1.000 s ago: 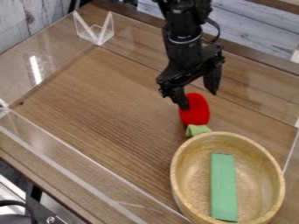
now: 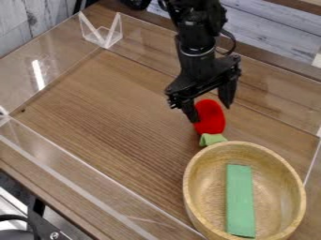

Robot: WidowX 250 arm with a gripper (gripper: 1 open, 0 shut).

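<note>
My black gripper (image 2: 207, 98) hangs from the top centre with its fingers spread open on either side of a red object (image 2: 209, 118), low over it. A small pale-green piece (image 2: 211, 140) sticks out from under the red object toward the bowl. Whether the fingers touch the red object is hard to tell.
A large cream bowl (image 2: 280, 183) at the lower right holds a green bar (image 2: 239, 199). A clear wire-like holder (image 2: 103, 30) stands at the back left. The wooden table (image 2: 94, 122) is clear across its left and middle.
The gripper has shifted very slightly to the left and down around the red object. The rest looks the same.
</note>
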